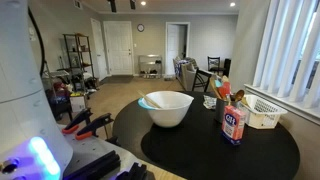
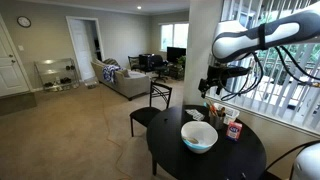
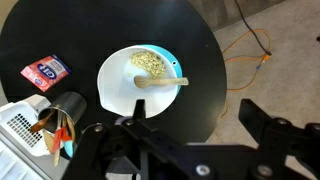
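My gripper stands open above the round black table (image 3: 205,75), with nothing between its fingers. In exterior view 2 it hangs well above the tabletop, pointing down. A white bowl (image 3: 117,92) lies below, left of the gap in the wrist view. Inside it are a heap of pale yellow, grainy stuff (image 3: 149,64) and a wooden spoon (image 3: 158,81), whose handle reaches over the rim. A turquoise piece (image 3: 167,60) shows along one side of the bowl; whether it is part of it I cannot tell.
A red and blue box (image 1: 233,122) stands upright near the bowl. Behind it are a dark holder with utensils (image 3: 72,105) and a white basket (image 1: 262,112) by the window blinds. A black chair (image 2: 155,103) stands beside the table. An orange cable (image 3: 247,75) lies on the floor.
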